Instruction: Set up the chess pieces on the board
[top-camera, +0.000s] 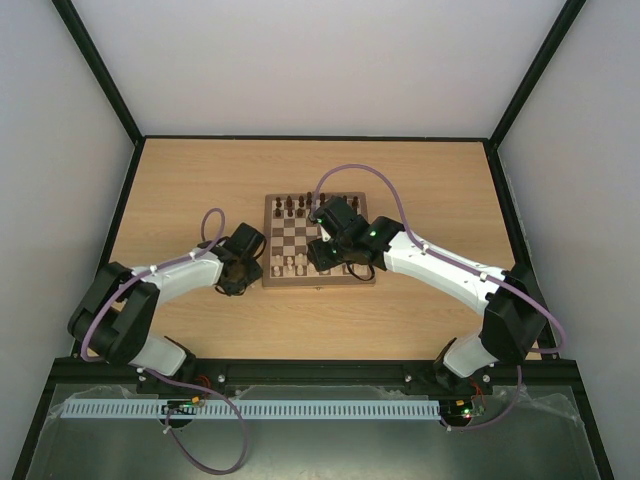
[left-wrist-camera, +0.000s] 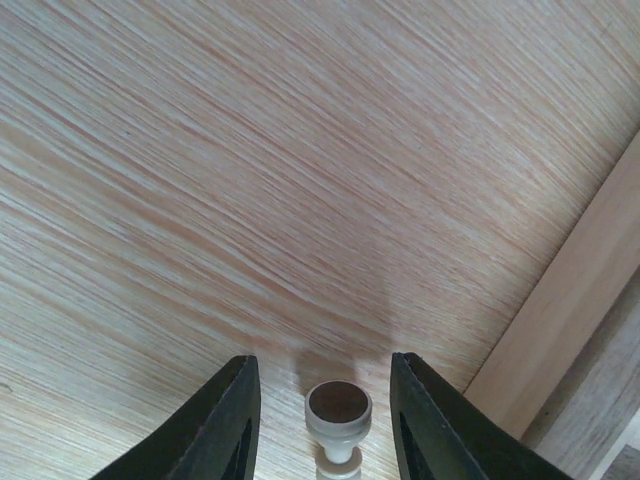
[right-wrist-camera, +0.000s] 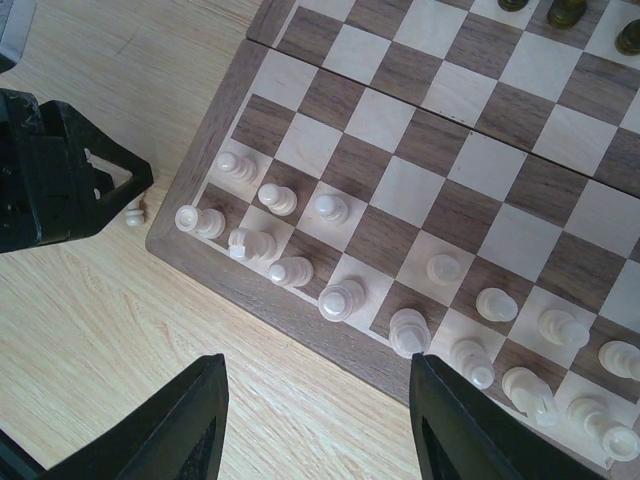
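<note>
The chessboard (top-camera: 294, 236) holds dark pieces along its far side and white pieces along its near side, as the right wrist view (right-wrist-camera: 375, 165) also shows. A loose white piece (left-wrist-camera: 339, 424) lies on the wood just left of the board, between the fingertips of my open left gripper, apparently not gripped. My right gripper is open over the board's near edge, nothing between its fingers; several white pieces stand ahead of it.
Apart from the loose white piece, the wooden table (top-camera: 180, 170) is clear around the board. The board's raised border (left-wrist-camera: 560, 310) is beside my left gripper. Both arms reach in close to each other over the middle.
</note>
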